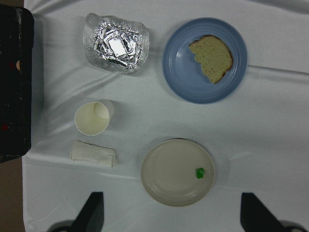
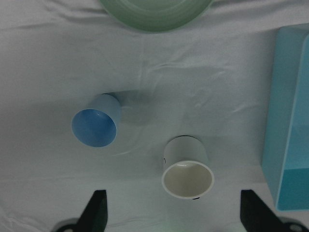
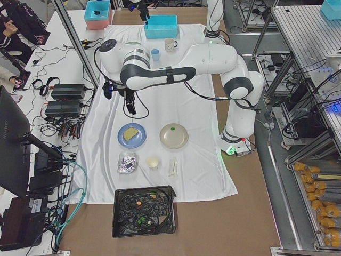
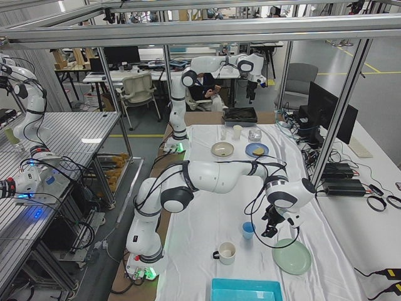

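Observation:
My left gripper (image 3: 129,105) hangs open and empty above the cloth. Its wrist view shows a blue plate (image 1: 183,67) with a bread slice (image 1: 215,55), a foil-topped package (image 1: 116,44), a pale cup (image 1: 92,117), a folded pale packet (image 1: 92,154) and a beige plate (image 1: 169,176) bearing a small green piece (image 1: 200,172). My right gripper (image 4: 272,224), also open and empty, is at the other end, above a blue cup (image 2: 94,125), a white mug (image 2: 186,174), a green plate (image 2: 157,21) and a cyan bin (image 2: 282,111).
A black lined tray (image 3: 143,226) stands beyond the cloth's edge by the left arm's items. A monitor (image 3: 13,144), black boxes and cables crowd the side table. A metal post (image 4: 340,106) rises alongside. The cloth's middle is clear.

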